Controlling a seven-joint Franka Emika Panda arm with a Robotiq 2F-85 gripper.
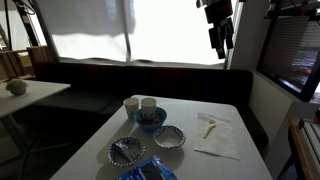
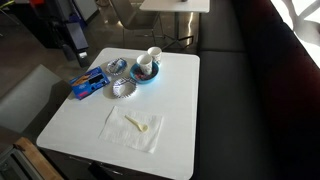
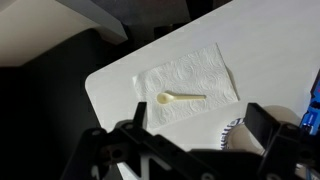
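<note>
High above the white table (image 1: 213,172), my gripper (image 1: 222,50) hangs pointing down, clear of everything. Its two fingers (image 3: 262,124) stand wide apart in the wrist view, so it is open and empty. Below lies a white paper towel (image 2: 132,128) with a pale yellow spoon (image 3: 181,97) flat on it. A blue bowl (image 1: 151,120) holds small items too tiny to tell. Two paper cups (image 2: 145,64) show by the bowl; whether they stand in or behind it is hard to tell. Two striped paper dishes (image 2: 124,88) are close by, one with something blue and white in it.
A blue box (image 2: 90,83) lies at the table edge beside the dishes. Black bench seating (image 1: 75,91) runs along the table. Bare tabletop surrounds the towel. A second table (image 1: 30,94) stands farther off.
</note>
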